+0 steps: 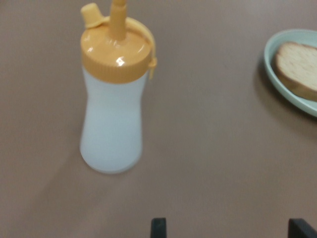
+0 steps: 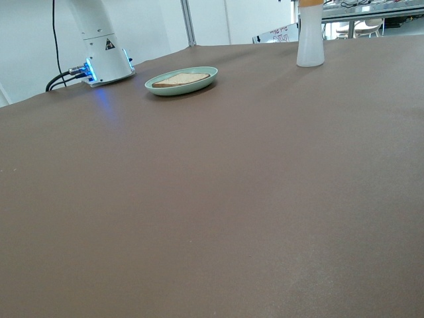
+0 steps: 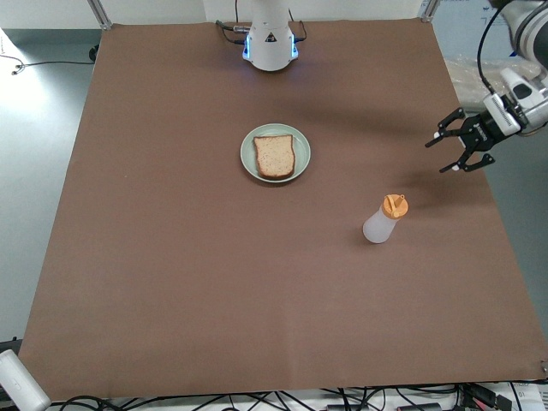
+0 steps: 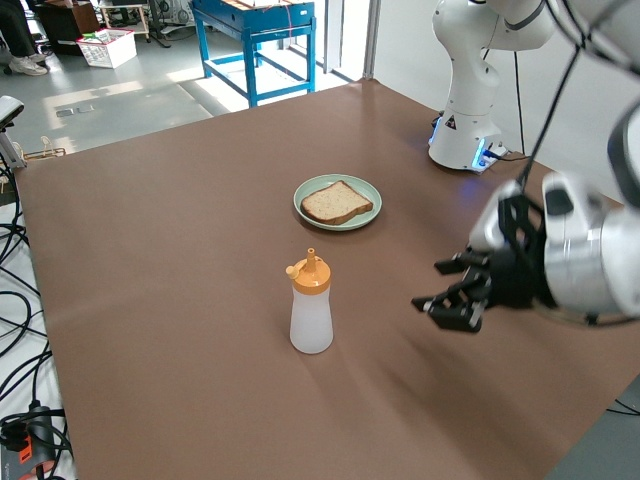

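A squeeze bottle point(image 3: 378, 225) with a translucent body and orange cap stands upright on the brown table, also in the right camera view point(image 4: 311, 315) and wrist view point(image 1: 111, 124). A slice of bread point(image 3: 274, 157) lies on a pale green plate point(image 3: 249, 157) left of and behind it in the left camera view. My gripper point(image 3: 432, 157) hangs above the table's right edge, apart from the bottle, open with nothing between its fingers; in the wrist view only its two fingertips show, widely spaced at the bottom.
The brown table point(image 3: 214, 282) is otherwise clear. A white robot base point(image 3: 270, 47) with cables stands at the back. Cables line the table's near edge in the left camera view.
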